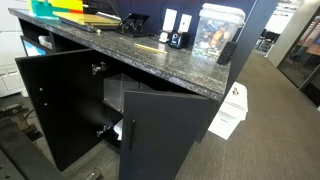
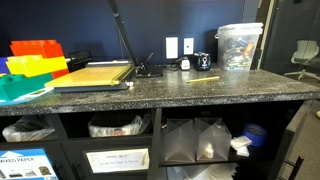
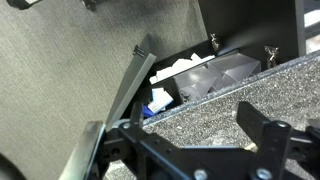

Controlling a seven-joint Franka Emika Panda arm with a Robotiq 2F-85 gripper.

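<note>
In the wrist view my gripper stands open above the speckled dark countertop (image 3: 215, 115), its fingers wide apart with nothing between them. Below the counter is a black cabinet whose left door (image 1: 62, 105) and right door (image 1: 160, 137) both stand open in exterior view 1. Inside, clear plastic bins (image 2: 195, 140) sit beside a blue roll-like item (image 2: 255, 131) and some white items (image 2: 215, 171). Neither exterior view shows the gripper.
On the counter are a clear tub (image 2: 236, 47), a black pencil sharpener (image 2: 203, 61), a yellow pencil-like stick (image 2: 203, 80), a wooden-topped paper cutter (image 2: 92, 76) and large toy bricks (image 2: 35, 65). A white box stands by the cabinet's right side. Open carpet (image 1: 265, 130) lies to the right.
</note>
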